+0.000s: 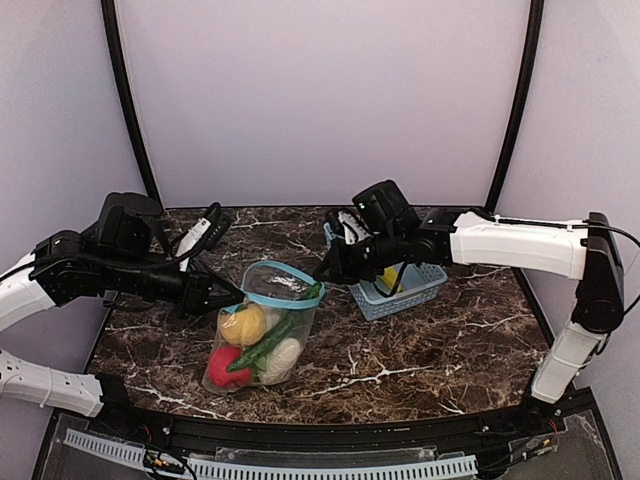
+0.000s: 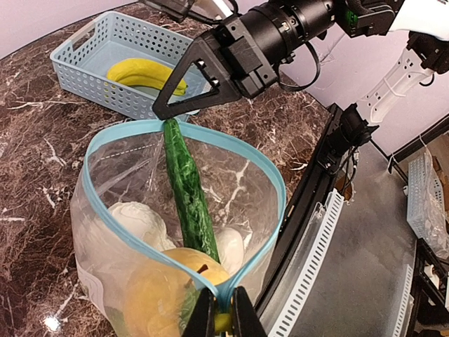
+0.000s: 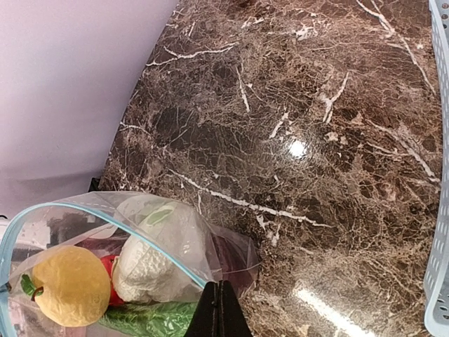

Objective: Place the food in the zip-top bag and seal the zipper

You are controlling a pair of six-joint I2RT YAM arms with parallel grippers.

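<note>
A clear zip top bag (image 1: 303, 333) with a light blue rim stands mouth open between my two grippers. Inside are a yellow pepper (image 1: 243, 325), a red vegetable (image 1: 229, 368), a green cucumber (image 2: 188, 193) and a white vegetable (image 3: 146, 268). My left gripper is shut on the rim's near corner. At the opposite corner, my right gripper (image 1: 325, 276) is shut with the blue rim running into its fingertips. The cucumber's upper end lies just beneath those tips in the left wrist view.
Behind my right gripper a light blue basket (image 1: 413, 295) holds a yellow banana (image 2: 144, 72), partly hidden by the arm in the top view. The marbled table is bare in front of the basket and to its right.
</note>
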